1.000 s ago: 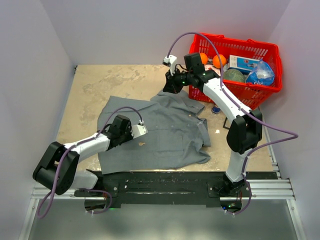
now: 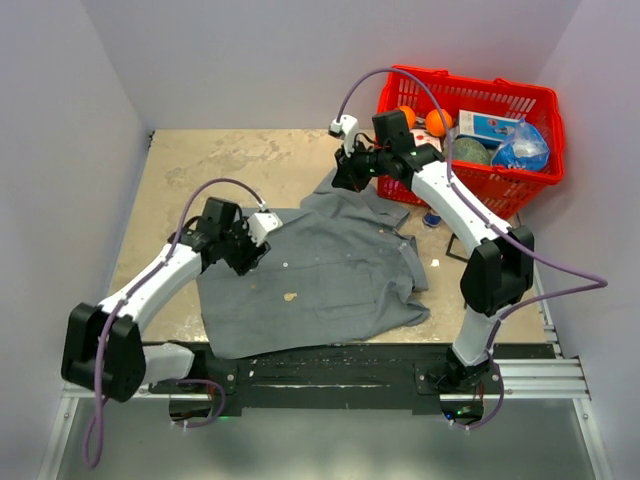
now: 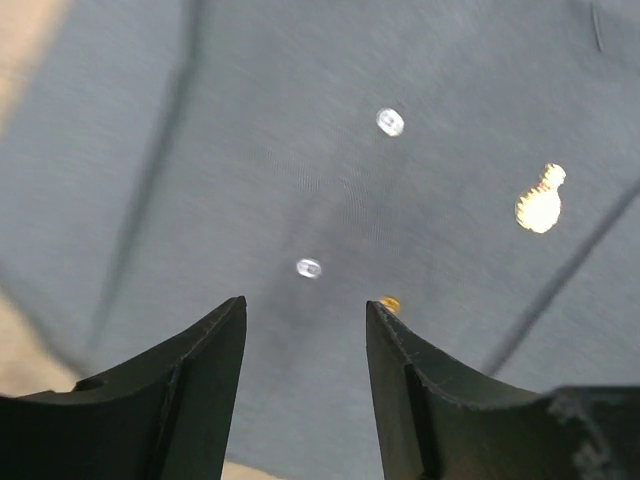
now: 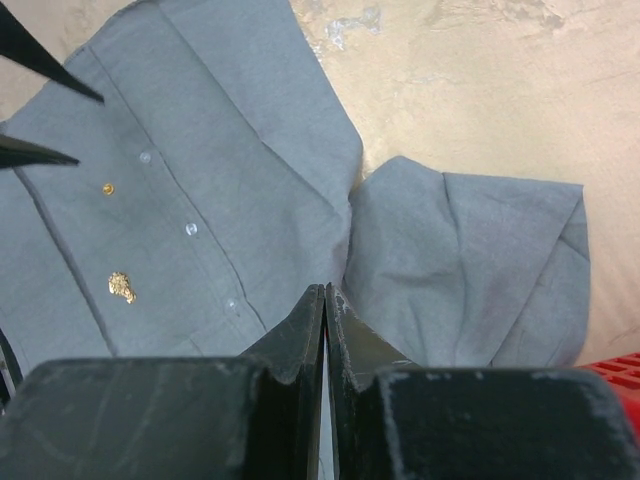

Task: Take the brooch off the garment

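Note:
The grey garment (image 2: 335,270) lies spread on the table. On it is a knobbly gold brooch-like piece, also visible in the right wrist view (image 4: 121,287). A small round gold piece (image 3: 390,304) sits on the cloth as well, partly behind a fingertip in the left wrist view. My left gripper is over the garment's left part, its fingers apart and nothing between them. Over the garment's far edge, my right gripper is shut, with nothing showing between its fingers.
Several clear round buttons (image 4: 191,229) dot the garment. A red basket (image 2: 460,90) holding oranges, a box and a blue bag stands at the back right, close beside my right arm. Bare table (image 2: 220,160) shows at the back left.
My left gripper has drawn back toward the upper left and its fingers point more downward. The garment with its gold piece has shifted slightly right and toward the front; the right arm has edged slightly right.

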